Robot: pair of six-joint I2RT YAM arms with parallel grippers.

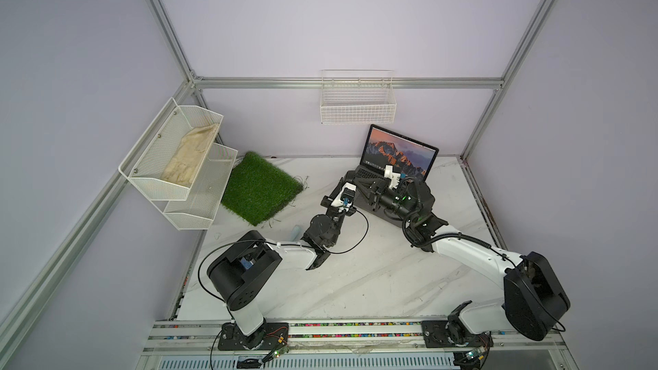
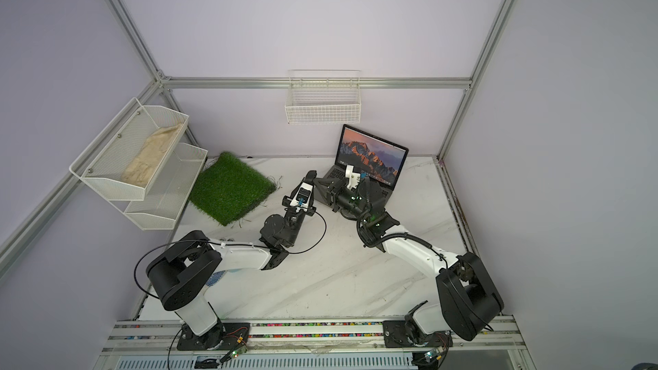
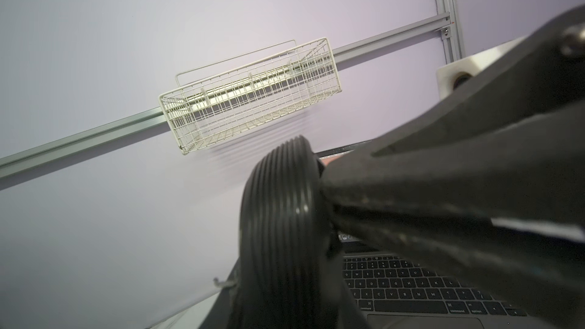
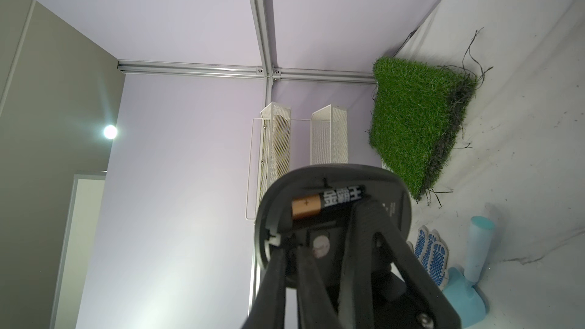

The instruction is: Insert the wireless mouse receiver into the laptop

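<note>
A black mouse [image 4: 335,179] with its underside uncovered is held up over the laptop's left side; my left gripper [image 1: 349,179] is shut on it. Inside show a battery [image 4: 317,203] and a pale round spot [image 4: 321,245]. The mouse's ribbed side [image 3: 280,225] fills the middle of the left wrist view. My right gripper is shut with its tips against or just before the open underside, nothing seen between them. I cannot make out the receiver. The laptop [image 1: 399,152] stands open at the back right, its keyboard [image 3: 414,286] partly hidden by my right gripper.
A green turf mat [image 1: 260,188] lies at the back left. A light blue handled item [image 4: 478,249] and a blue-dotted item [image 4: 434,259] lie on the table. Wire baskets hang on the left [image 1: 174,154] and back [image 1: 357,105] walls. The front middle of the table is clear.
</note>
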